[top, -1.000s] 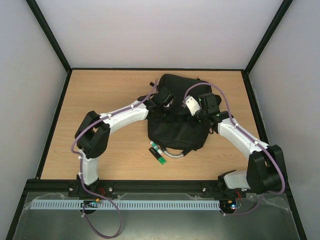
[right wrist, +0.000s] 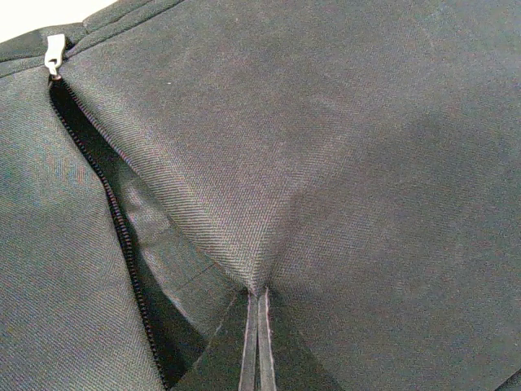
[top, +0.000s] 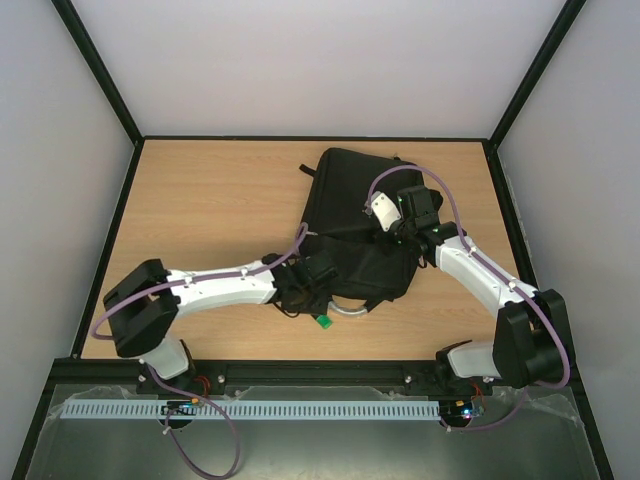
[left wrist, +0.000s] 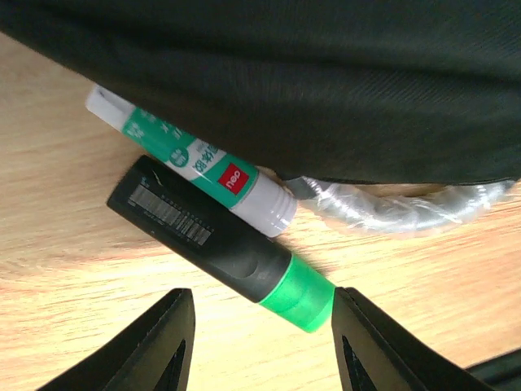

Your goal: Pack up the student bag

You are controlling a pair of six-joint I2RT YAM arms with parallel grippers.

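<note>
The black student bag (top: 365, 265) lies on the table, its front pocket slit open along a zipper (right wrist: 122, 232). My right gripper is shut on a pinched fold of the bag's cloth (right wrist: 269, 163), holding the edge beside that opening. At the bag's lower edge, a black stick with a green end (left wrist: 228, 236) rests on the wood. Touching it is a white-and-teal glue stick (left wrist: 191, 159), partly under the bag's edge. My left gripper is open just above and in front of the black-and-green stick, nothing between its fingers.
A clear-wrapped grey loop (left wrist: 399, 208), likely the bag's handle, curves out beside the glue stick. A metal zipper pull (right wrist: 55, 53) sits at the opening's far end. The table's left part (top: 190, 210) is bare.
My left arm has swung from over the bag's upper left down to the sticks at its lower edge, now covering most of them from above. My right arm stays in place.
</note>
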